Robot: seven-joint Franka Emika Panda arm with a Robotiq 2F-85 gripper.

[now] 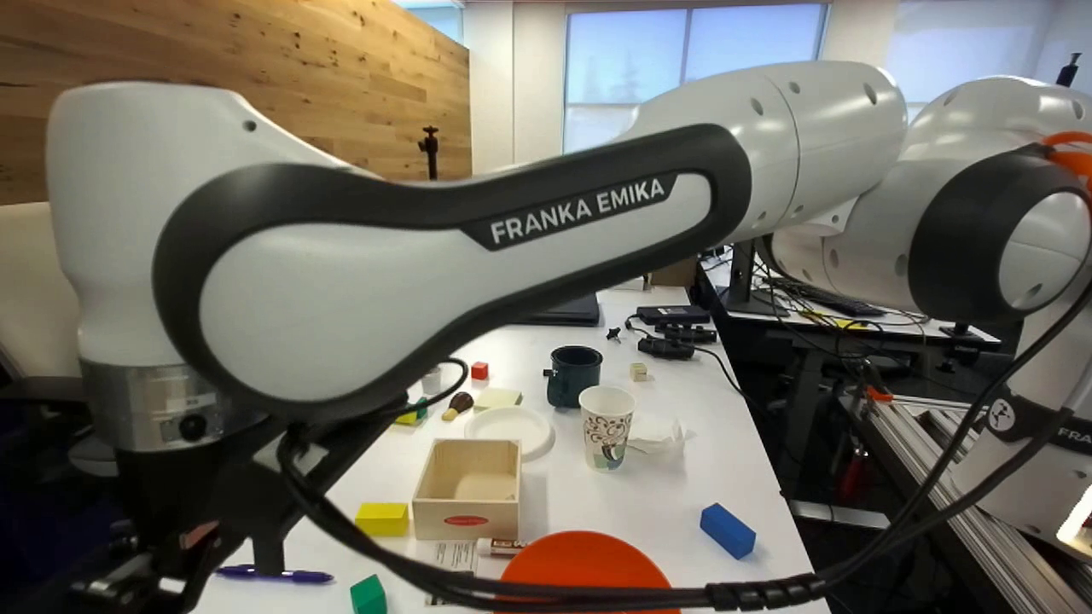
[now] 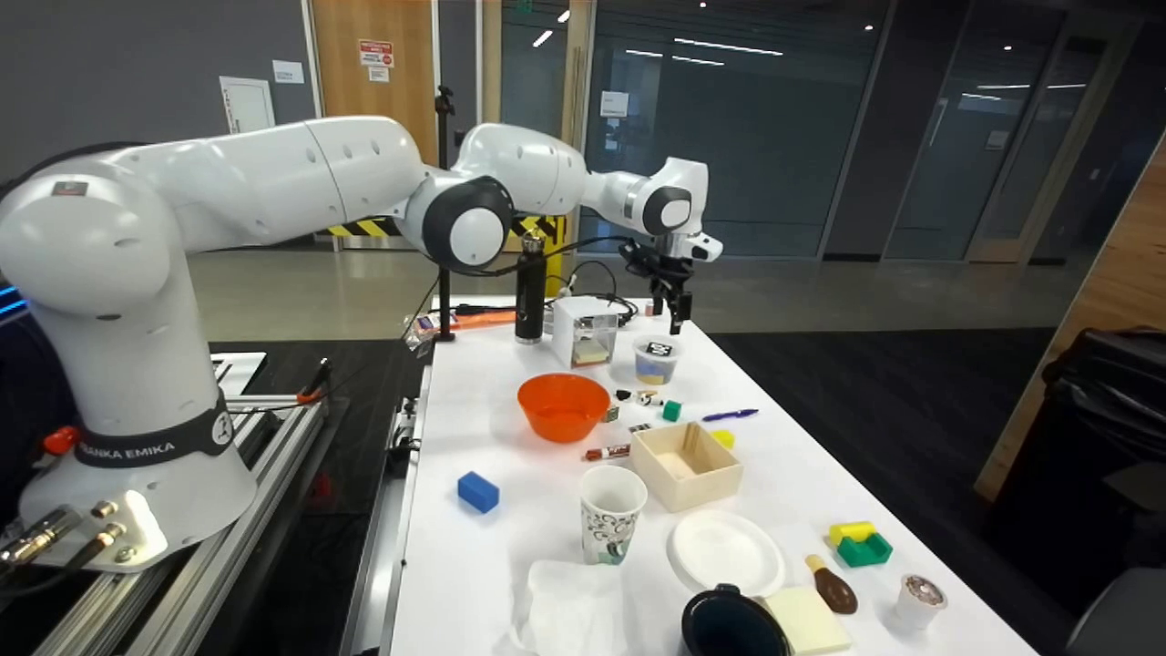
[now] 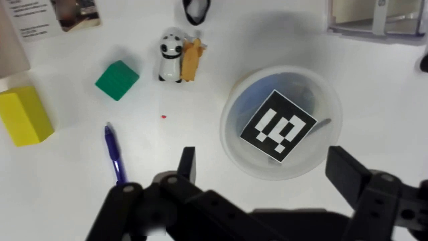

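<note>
My gripper is open, its two fingers spread wide and nothing held between them. Below it in the wrist view stands a round translucent tub (image 3: 236,154) with a black-and-white square marker (image 3: 279,126) on top. Something blue shows through the tub, but its contents are unclear. From the second exterior view, the gripper (image 2: 672,313) hangs above the table's far end, over or just behind the tub (image 2: 656,364). The first exterior view shows the hand (image 1: 210,563) at lower left, partly cut off, with no tub in sight.
Near the tub lie a panda figure (image 3: 171,58), a green block (image 3: 117,80), a purple pen (image 3: 113,150) and a clear-fronted box (image 2: 585,330). An orange bowl (image 2: 563,406), wooden box (image 2: 685,466) and paper cup (image 2: 609,514) stand farther off. Bare table surrounds the blue block (image 2: 477,492).
</note>
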